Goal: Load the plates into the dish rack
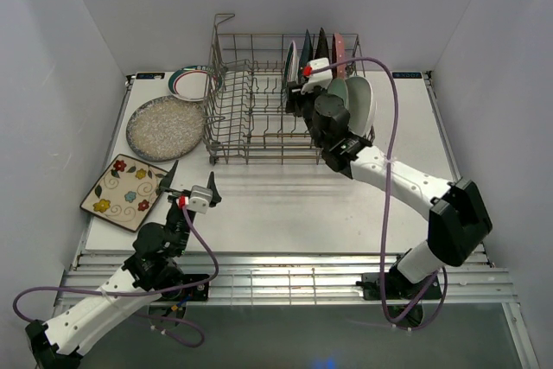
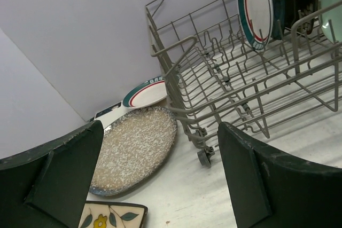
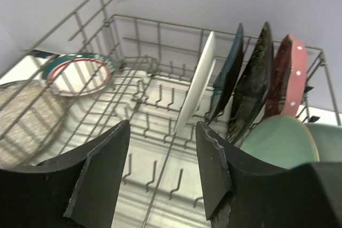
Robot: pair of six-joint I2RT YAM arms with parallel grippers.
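Note:
The dish rack holds upright plates at its right: a white plate, dark plates, a pink plate and a pale green one. My right gripper is over the rack before them, part open, with nothing visible between its fingers. My left gripper stands open at the lower left, beside a square floral plate. A speckled round plate and a white plate with a coloured rim lie left of the rack.
The counter in front of the rack is clear, as is the strip right of it. Walls bound the back and both sides.

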